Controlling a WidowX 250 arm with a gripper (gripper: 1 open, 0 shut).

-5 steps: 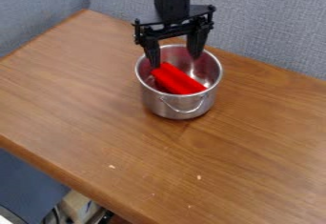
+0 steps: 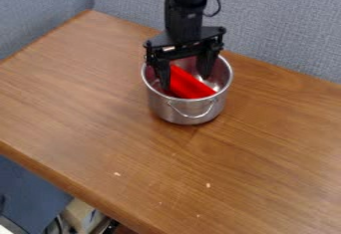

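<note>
A black gripper reaches down from above into a silver metal pot near the back middle of the wooden table. Its two fingers are spread apart, one toward the pot's left side and one toward its right. Between and below them, a red elongated object lies inside the pot, slanting from upper left to lower right. The gripper is open. I cannot tell whether the fingers touch the red object.
The wooden table is clear around the pot. Grey padded walls stand along the back and left. Beyond the table's lower-left edge are a dark surface and some cables.
The gripper has moved down, deeper into the pot, over the last second. The pot and red object look nearly unmoved.
</note>
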